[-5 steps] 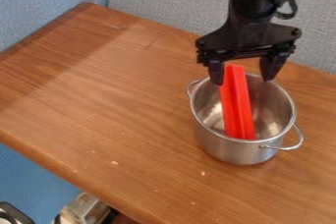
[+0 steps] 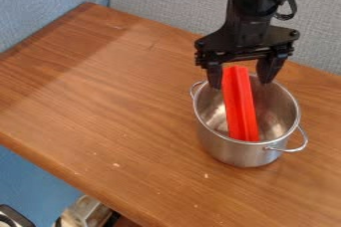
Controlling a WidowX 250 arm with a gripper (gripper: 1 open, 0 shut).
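A steel pot (image 2: 233,149) with two wire handles stands on the right part of the wooden table. A long red bar (image 2: 242,112) rests in it, leaning upward toward the back. My black gripper (image 2: 241,70) is just above the pot's back, open, its fingers either side of the bar's upper end.
The wooden table (image 2: 100,102) is clear to the left of the pot. Textured grey walls border it at the back and left. A blue floor and some metal fixture (image 2: 87,214) show at the lower left, beyond the table edge.
My gripper has shifted very slightly to the left. The pot and red bar look unchanged.
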